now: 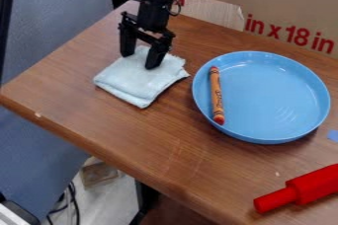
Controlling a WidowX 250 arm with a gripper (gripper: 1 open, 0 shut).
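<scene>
My black gripper is low over a folded pale cloth on the wooden table, its fingers down at the cloth's upper part. Whether they are open or shut on the cloth is hard to tell. To the right, an orange crayon-like stick lies in a blue plate, along its left side.
A red rolling pin lies at the table's lower right, and a small blue piece at the right. A cardboard box stands behind the table. The table's left part is clear; its front-left edge drops to the floor.
</scene>
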